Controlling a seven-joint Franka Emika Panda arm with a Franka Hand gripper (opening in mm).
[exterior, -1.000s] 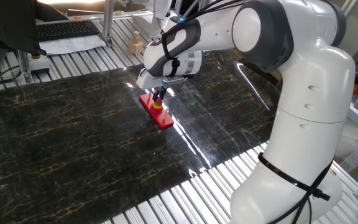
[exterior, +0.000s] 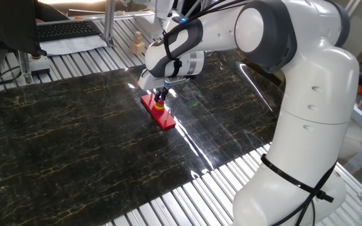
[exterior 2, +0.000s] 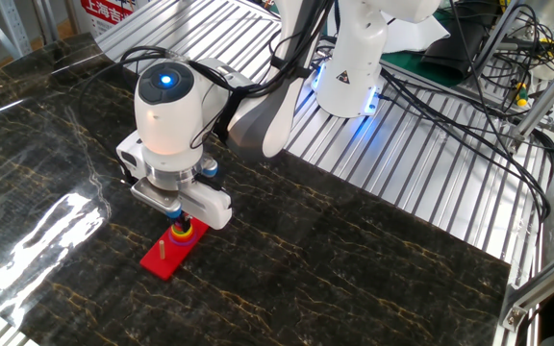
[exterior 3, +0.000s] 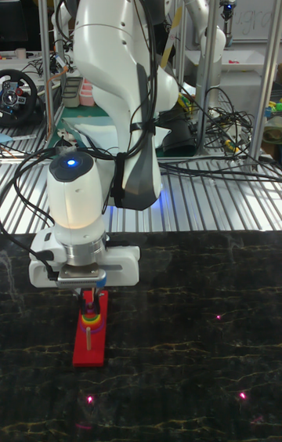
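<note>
A long red board (exterior: 167, 122) with upright pegs lies flat on the dark marbled table. Coloured rings (exterior: 159, 107), yellow and red among them, are stacked near its middle. One bare wooden peg (exterior 2: 162, 251) rises from the board toward the near end in the second exterior view. My gripper (exterior: 161, 96) points straight down over the stack, its fingertips at the top of the rings. In the third exterior view the rings (exterior 3: 91, 321) sit directly below the dark fingers. Whether the fingers are open or shut on the top ring is too small to make out.
Around the board the marbled tabletop (exterior: 61, 144) is clear. A slatted metal bench (exterior 2: 416, 183) borders it, carrying the arm's base (exterior 2: 347, 91). A small wooden figure (exterior: 137, 43) and a keyboard (exterior: 65, 29) stand beyond the table's far edge.
</note>
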